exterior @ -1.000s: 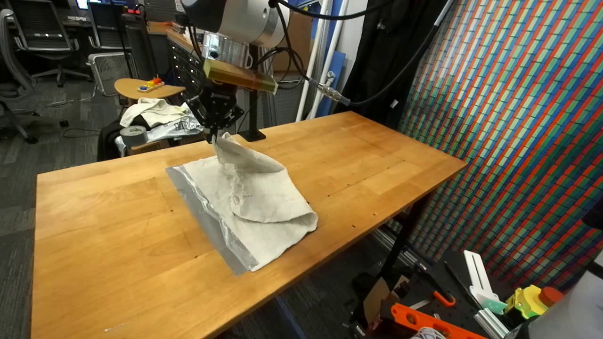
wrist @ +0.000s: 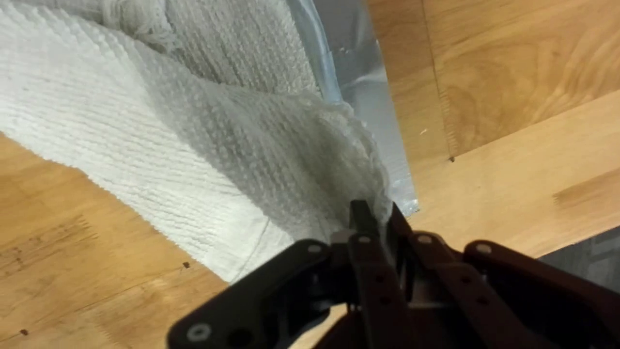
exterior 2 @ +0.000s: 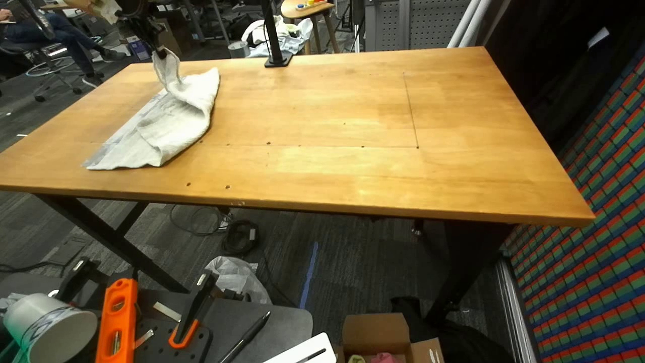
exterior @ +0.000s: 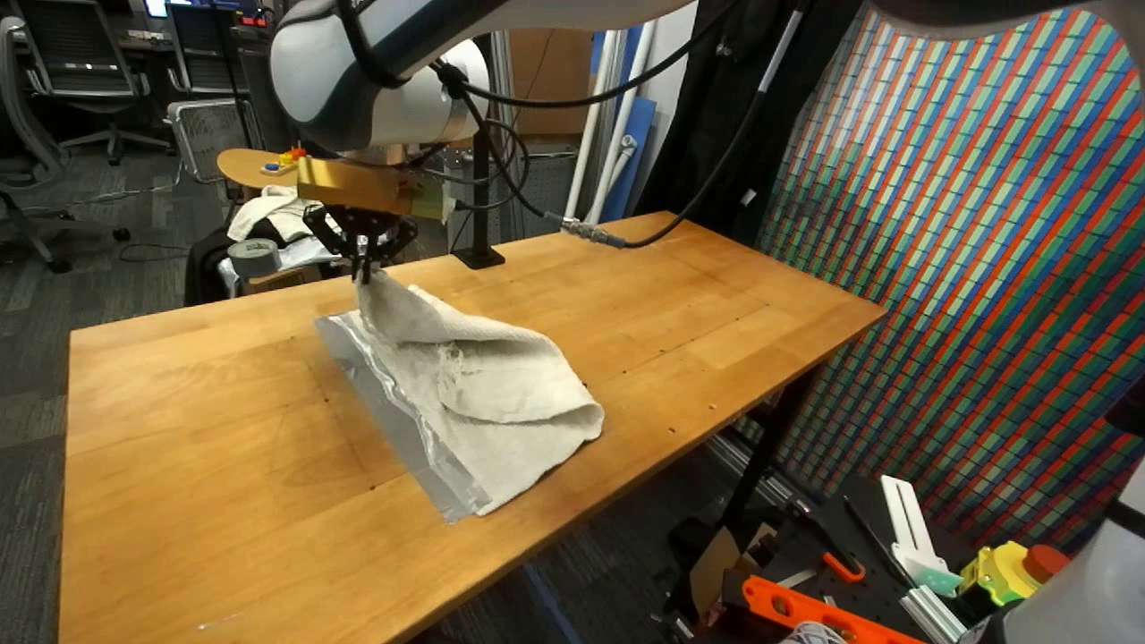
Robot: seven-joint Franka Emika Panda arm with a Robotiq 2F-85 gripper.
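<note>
A cream ribbed cloth lies partly folded over itself on the wooden table, its taped edge toward the left in exterior view 1. Grey tape runs flat along that edge on the tabletop. My gripper is shut on a corner of the cloth and holds it lifted above the far side of the table. In the wrist view the cloth runs up between the dark fingertips. Exterior view 2 shows the lifted cloth rising to the gripper at the top left.
A black post stands at the table's back edge, right of the gripper. The right part of the wooden table is bare. Beyond the back edge sits a roll of tape beside other cloth.
My gripper has moved left in exterior view 1, drawing the held corner across toward the taped edge. The fold now covers more of the cloth's far part.
</note>
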